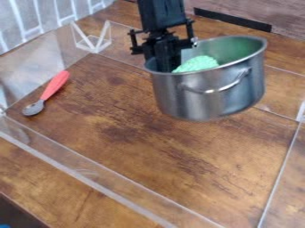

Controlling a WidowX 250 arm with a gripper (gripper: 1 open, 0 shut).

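A steel pot (pixel 205 93) with a side handle hangs above the wooden table, upper right of centre, with a light green object (pixel 195 65) inside it. My black gripper (pixel 162 59) is at the pot's left rim and appears shut on it; the fingertips are hidden by the pot.
A red-handled spoon-like utensil (pixel 48 93) lies at the left of the table (pixel 131 160). Clear plastic panels or strips border the wooden surface. The middle and front of the table are clear.
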